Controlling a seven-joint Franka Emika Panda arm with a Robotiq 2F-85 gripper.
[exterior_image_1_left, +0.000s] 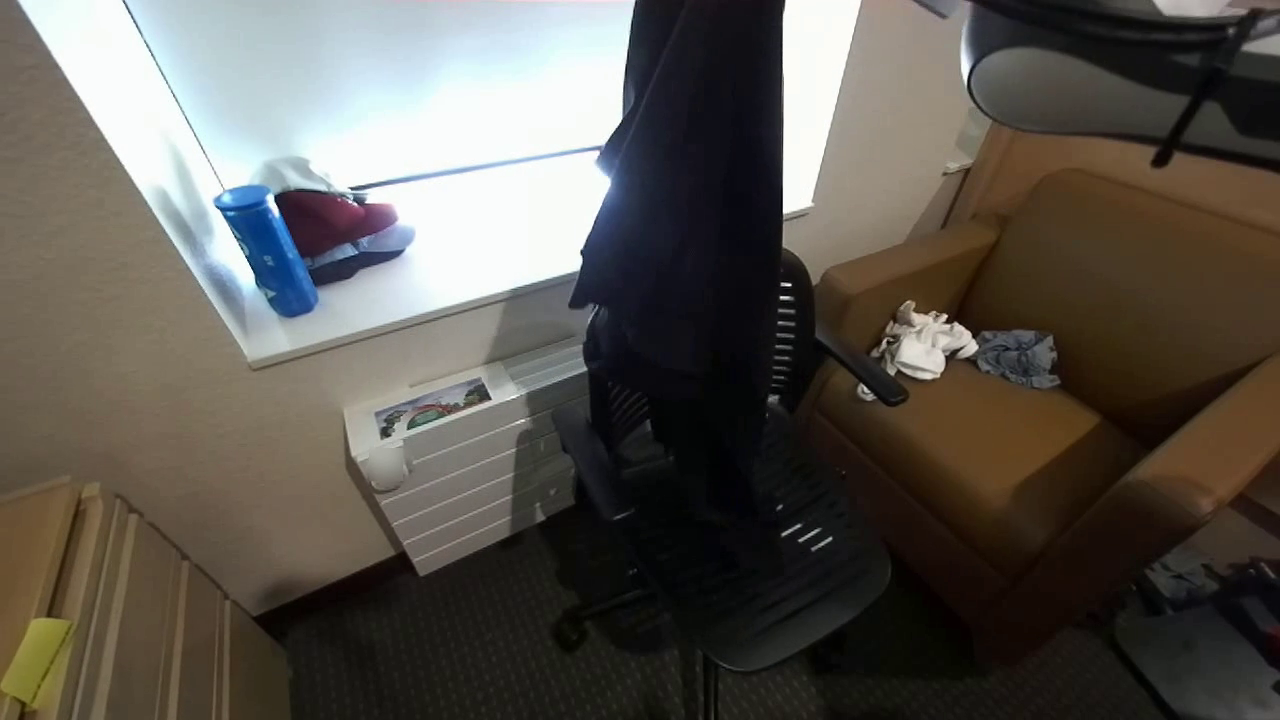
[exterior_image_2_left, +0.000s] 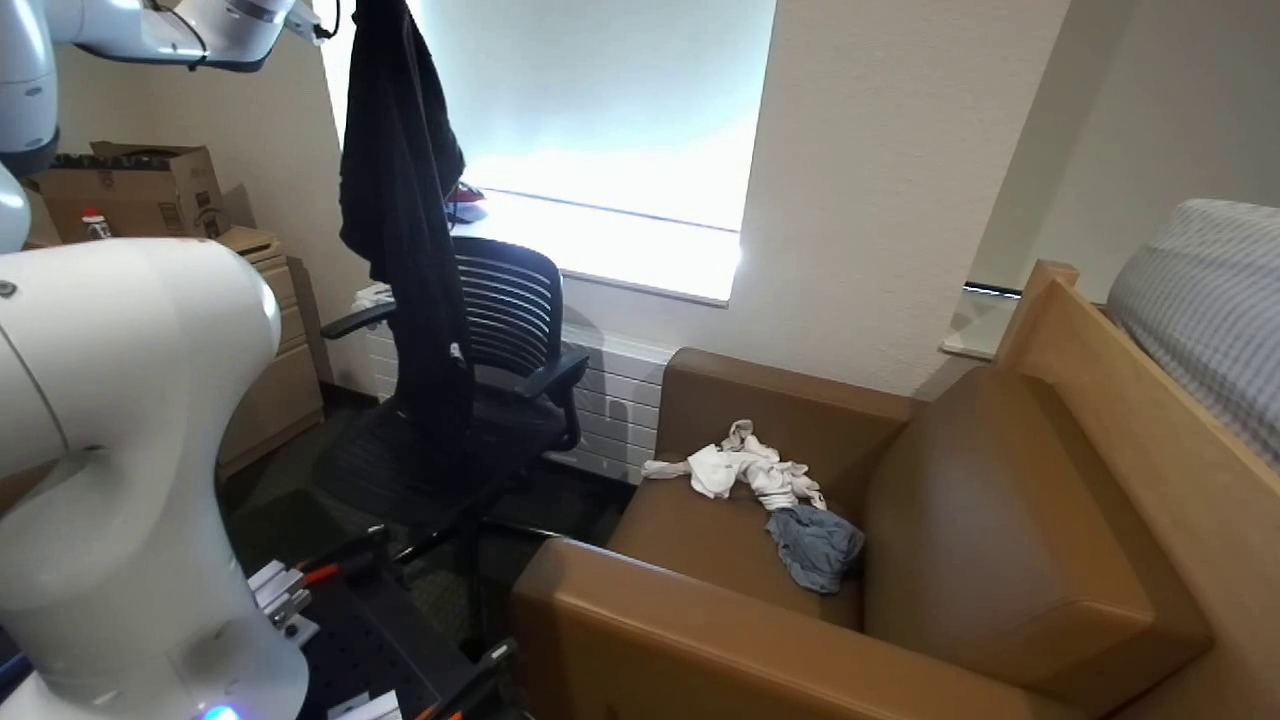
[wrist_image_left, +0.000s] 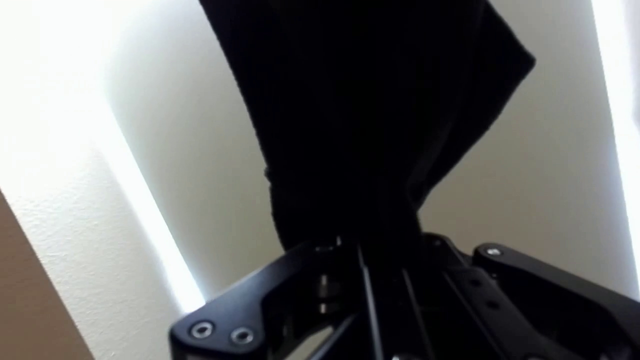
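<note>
A long dark garment (exterior_image_1_left: 702, 204) hangs down in front of the black office chair (exterior_image_1_left: 786, 600), its lower end reaching the seat area. In exterior view 2 the same dark garment (exterior_image_2_left: 402, 180) drops from the top edge, partly covering the chair's backrest (exterior_image_2_left: 516, 288). My gripper is shut on the dark cloth, which fills the space beyond its fingers in the wrist view. How the cloth lies between the fingertips is too dark to make out. Both exterior views leave the fingers out of frame.
A brown armchair (exterior_image_2_left: 960, 504) holds white cloth (exterior_image_2_left: 732, 462) and grey cloth (exterior_image_2_left: 816, 546). On the windowsill (exterior_image_1_left: 468, 276) stand a blue bottle (exterior_image_1_left: 266, 252) and a red cap (exterior_image_1_left: 336, 222). The chair's armrest (exterior_image_1_left: 870, 366) sticks out beside the garment.
</note>
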